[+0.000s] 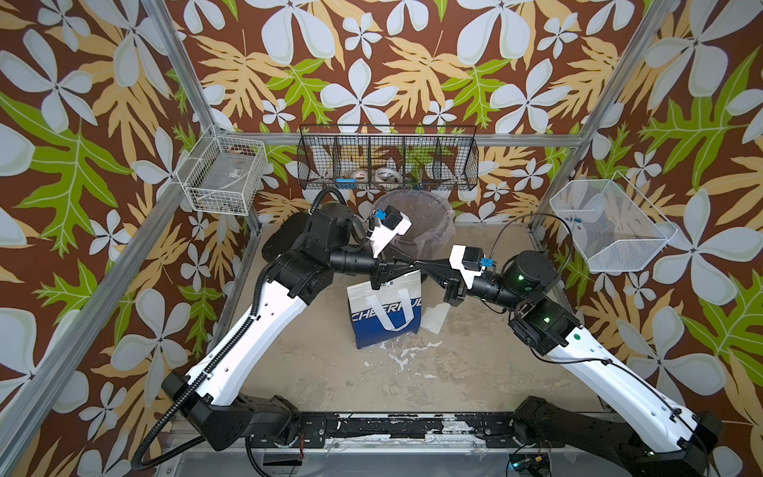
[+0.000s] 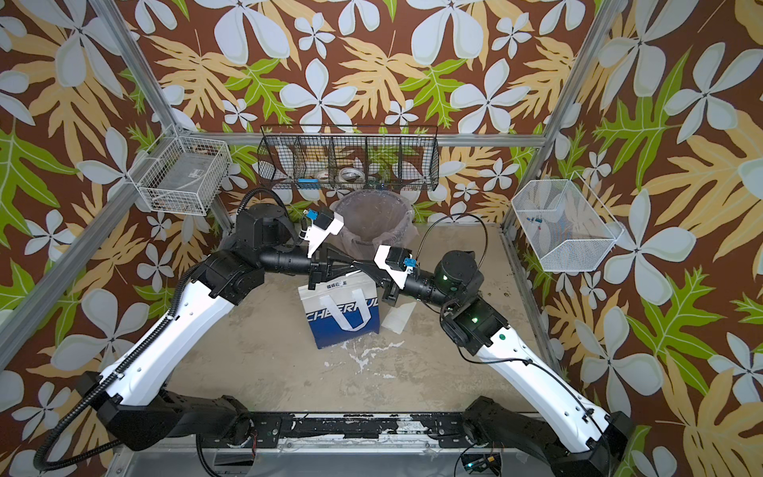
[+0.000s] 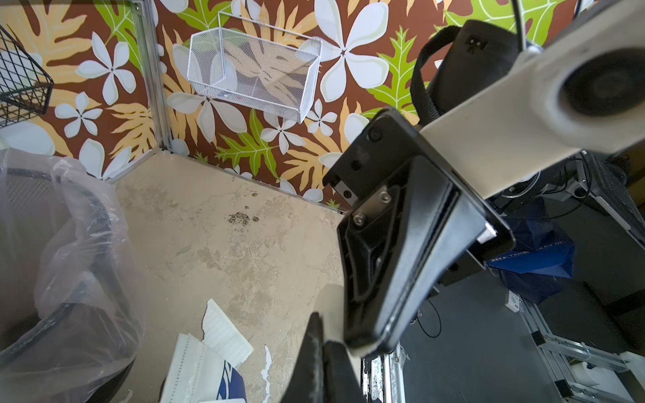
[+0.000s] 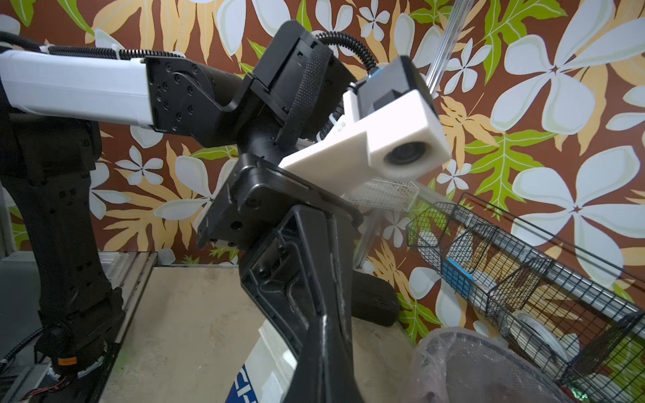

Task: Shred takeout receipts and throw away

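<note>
Above the bag, the tips of my left gripper (image 1: 411, 260) and right gripper (image 1: 421, 263) meet, both shut. In the left wrist view a blurred pale patch (image 3: 329, 305) shows beside the fingertips; whether it is held paper I cannot tell. A torn white receipt piece (image 1: 434, 318) lies on the table against the right side of the blue and white bag (image 1: 385, 314). Faint print lines show on this paper (image 3: 225, 336) from the left wrist, with a thin white strip (image 3: 266, 372) nearby. The lined trash bin (image 1: 413, 218) stands behind the grippers.
Scattered white bits or marks (image 1: 401, 353) are on the table in front of the bag. A black wire rack (image 1: 387, 159) hangs on the back wall, with white wire baskets left (image 1: 226, 171) and right (image 1: 612, 222). The table's right side (image 1: 508, 238) is bare.
</note>
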